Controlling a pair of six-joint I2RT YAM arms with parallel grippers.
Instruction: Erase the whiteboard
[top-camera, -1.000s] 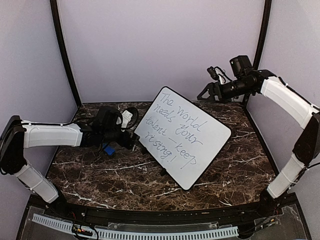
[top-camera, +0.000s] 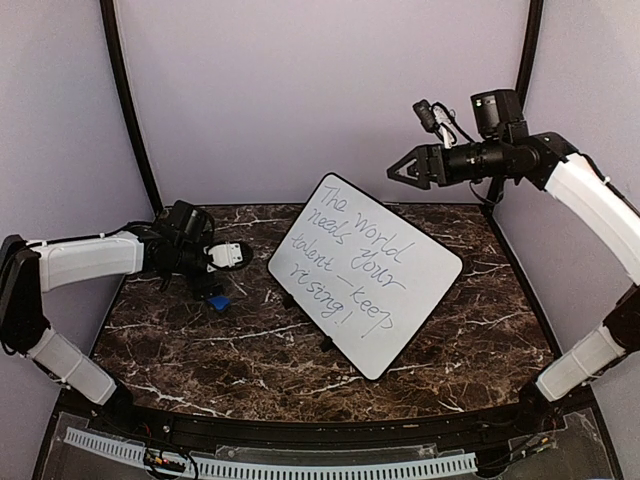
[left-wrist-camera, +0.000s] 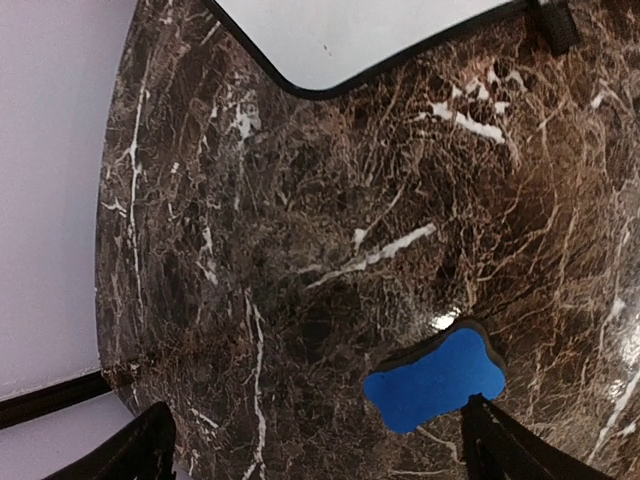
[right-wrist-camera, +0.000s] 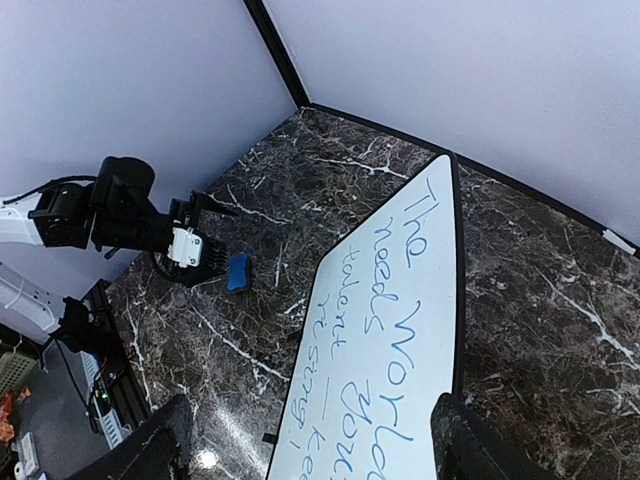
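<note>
The whiteboard (top-camera: 365, 275) lies tilted on the dark marbled table, bearing several lines of handwriting; the writing (right-wrist-camera: 345, 330) also shows in the right wrist view. Left of the board is a blue eraser (top-camera: 218, 302), seen whole as a blue block (left-wrist-camera: 437, 380) in the left wrist view. My left gripper (top-camera: 212, 287) is just above and behind the eraser, its fingers spread and holding nothing. In the left wrist view the eraser sits nearer the right finger (left-wrist-camera: 510, 445). Beyond the board's far corner, my right gripper (top-camera: 407, 170) hangs raised, fingers apart and empty.
Small black clips (top-camera: 327, 344) stick out from the board's lower left edge. Pale walls (top-camera: 330, 100) close off the back and both sides. Bare table (top-camera: 215, 365) lies in front of the eraser and also right of the board.
My left gripper has moved left from the board's edge to the eraser and turned. The right gripper rose. Board, writing and eraser look unmoved.
</note>
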